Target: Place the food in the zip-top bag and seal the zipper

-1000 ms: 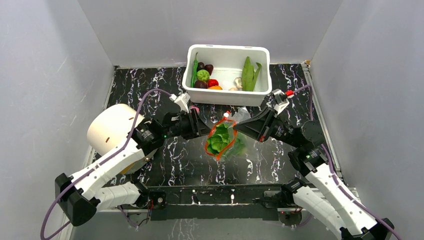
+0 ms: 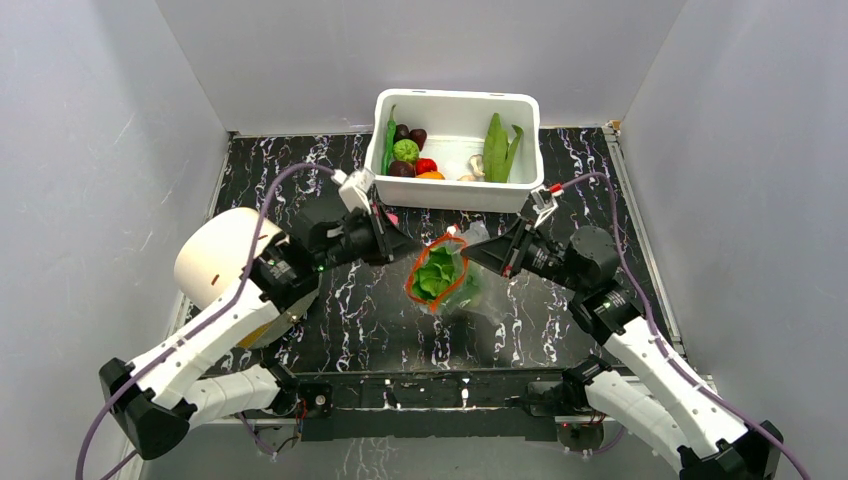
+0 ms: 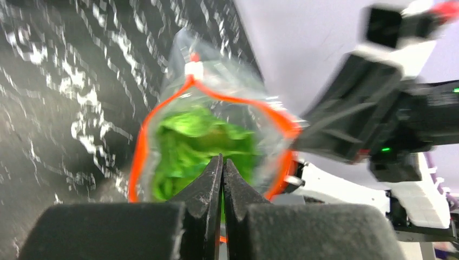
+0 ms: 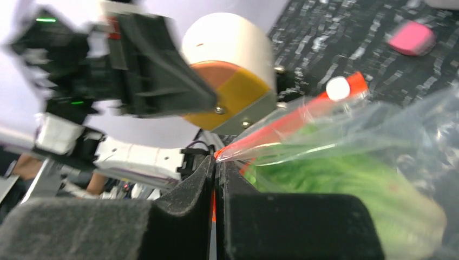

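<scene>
A clear zip-top bag [image 2: 485, 300] with an orange zipper rim [image 3: 142, 146] hangs with its mouth gaping toward my left gripper [image 2: 416, 244]. Green leafy food [image 2: 436, 274] fills the inside. In the left wrist view my left gripper is shut with nothing between its fingers, and the orange rim runs outside them on both sides. My right gripper is shut on the bag's rim, the film stretching away to the right. A white slider [image 4: 338, 88] sits at the far corner of the orange strip.
Behind the bag stands a white bin [image 2: 456, 187] with several vegetables. A cream cylinder [image 2: 222, 262] lies at the left. A pink object [image 4: 411, 38] rests on the dark marbled table [image 2: 370, 340], whose front area is clear.
The left gripper has gone from open to shut and moved up. Its fingers missed the orange rim as they closed and caught no part of the bag. My right gripper, still holding the rim, has moved down and toward the back with the bag.
</scene>
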